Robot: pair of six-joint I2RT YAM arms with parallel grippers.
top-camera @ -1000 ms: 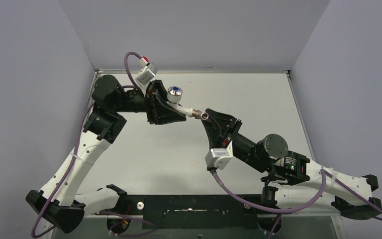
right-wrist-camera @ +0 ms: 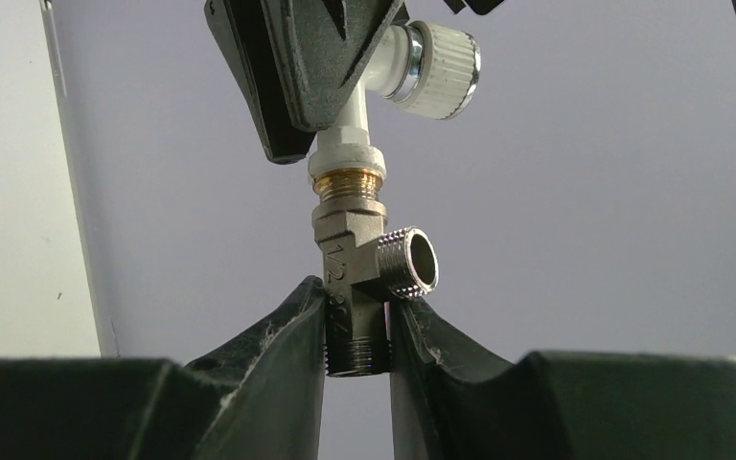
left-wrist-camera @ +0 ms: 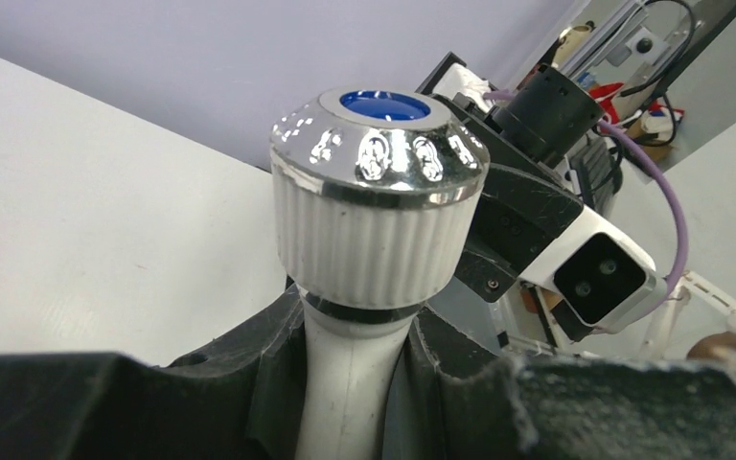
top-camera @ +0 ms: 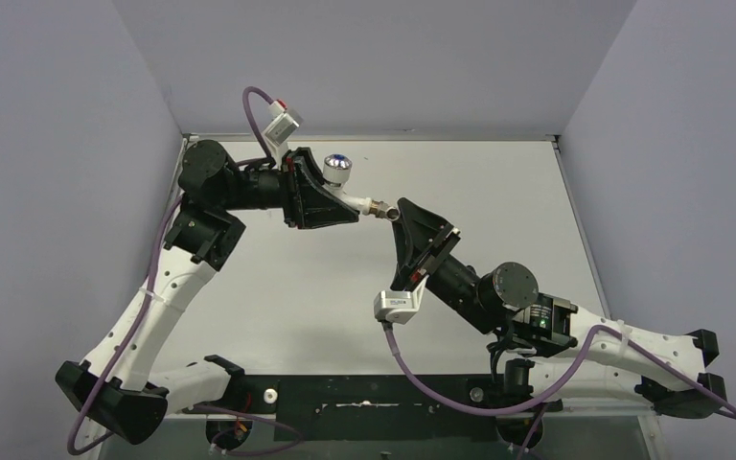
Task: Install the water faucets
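Observation:
In the left wrist view a white faucet valve with a ribbed handle and chrome cap, blue disc on top, stands between the fingers of my left gripper, shut on its neck. The right wrist view shows a metal tee fitting clamped at its lower end by my right gripper. A brass thread shows where the tee meets the valve's white end; the two parts are in line. From above, the joined pieces hang between both arms, over the table.
The white table is bare beneath the arms. Grey walls close in the left, right and back sides. Purple cables trail from both arms.
The right gripper's body and camera have swung leftward in the top view, turning about the tee. The left arm and valve have shifted only slightly. Both holds look unchanged.

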